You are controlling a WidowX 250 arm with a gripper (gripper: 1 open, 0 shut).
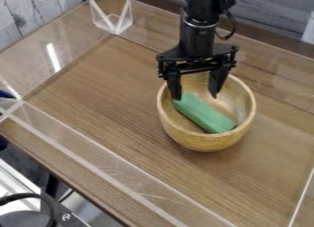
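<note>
My black gripper (196,82) is open above the back half of a wooden bowl (181,131), its fingers pointing down at either side near the rim. A green block (204,115) lies inside the bowl, in front of and below the fingertips, with nothing held between them.
The bowl stands on a wooden table (98,111) with clear room to the left and front. A clear plastic object (113,15) stands at the back left. A black cable (31,217) shows at the lower left corner.
</note>
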